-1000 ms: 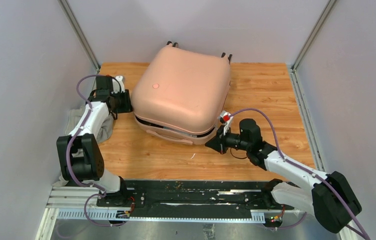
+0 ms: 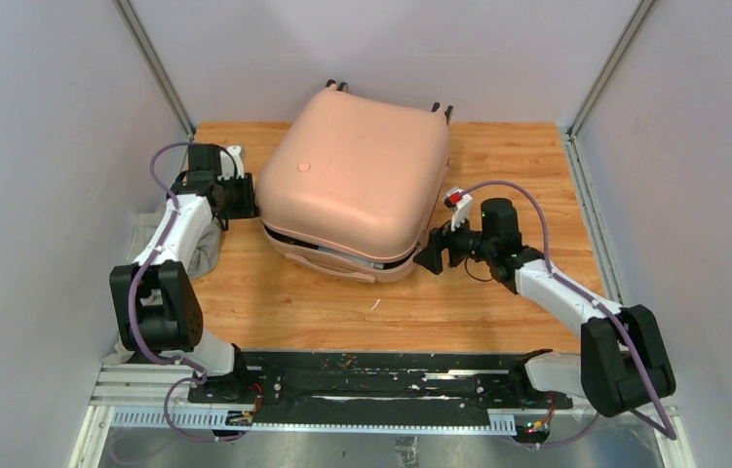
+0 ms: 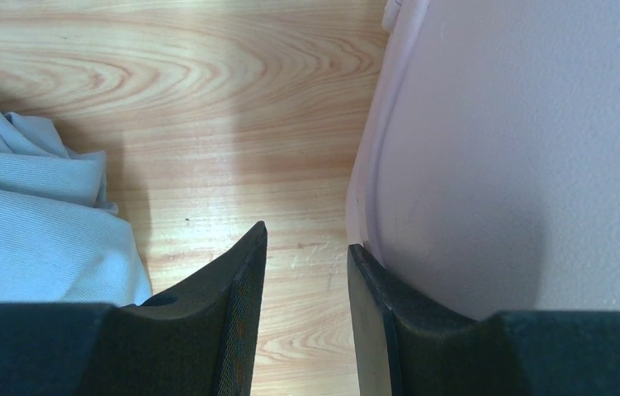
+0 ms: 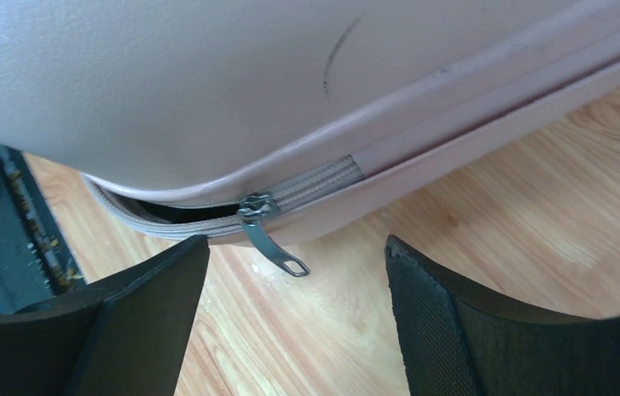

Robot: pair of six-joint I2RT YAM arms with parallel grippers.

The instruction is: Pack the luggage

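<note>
A pink suitcase (image 2: pixel 357 166) lies closed, its zipper partly undone along the front. My left gripper (image 2: pixel 247 200) is at its left side; in the left wrist view the right finger (image 3: pixel 385 330) meets the pink shell (image 3: pixel 513 124), with bare wood showing between the fingertips, and whether it grips anything is unclear. My right gripper (image 2: pixel 431 252) is open at the front right corner. In the right wrist view, the zipper slider (image 4: pixel 257 206) and its dangling pull tab (image 4: pixel 286 262) sit between and beyond the open fingers, not held.
Grey-blue folded cloth (image 3: pixel 42 231) lies left of the suitcase, partly under my left arm. The wooden table (image 2: pixel 518 166) is clear at the right and along the front. Walls enclose the back and sides.
My right gripper moved back and right, now open at the zipper corner. The left arm and suitcase look nearly unchanged.
</note>
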